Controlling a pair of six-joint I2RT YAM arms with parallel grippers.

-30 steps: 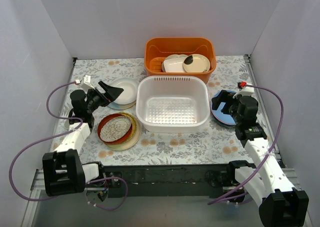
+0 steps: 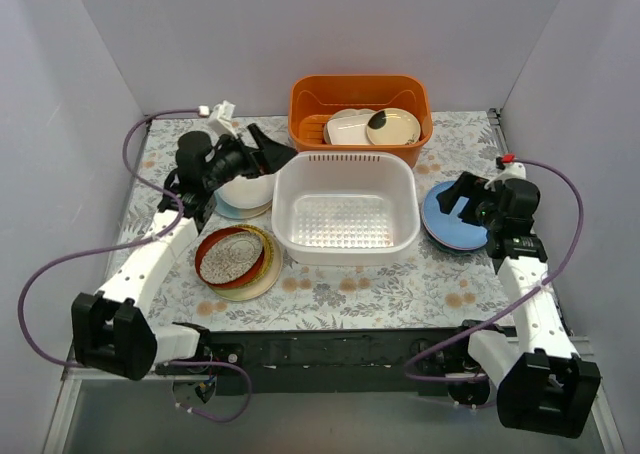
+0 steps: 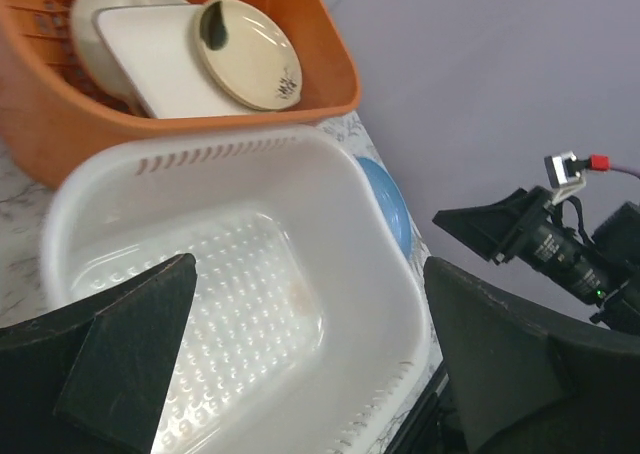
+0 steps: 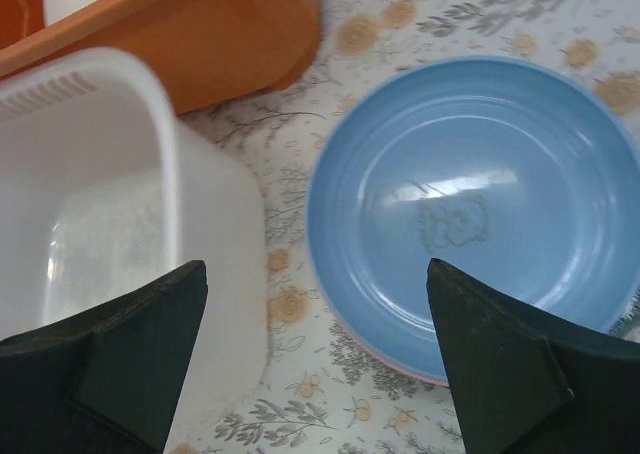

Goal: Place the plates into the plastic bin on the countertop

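A white plastic bin [image 2: 346, 206] sits empty in the middle of the counter. Left of it, white plates [image 2: 244, 193] and a stack of red, yellow and speckled plates [image 2: 229, 258] lie on the counter; blue plates [image 4: 465, 204] lie to its right. My left gripper [image 2: 282, 152] is open, raised near the bin's back-left, and its wrist view looks across the bin. My right gripper [image 2: 458, 198] stands open above the blue plates, with nothing between its fingers.
An orange bin [image 2: 359, 94] holding white and cream plates stands behind the white bin. Grey walls close in the back and sides. Bare patterned counter [image 2: 350, 299] shows along the front.
My left gripper has risen and moved right toward the white bin. My right gripper has shifted right over the blue plates.
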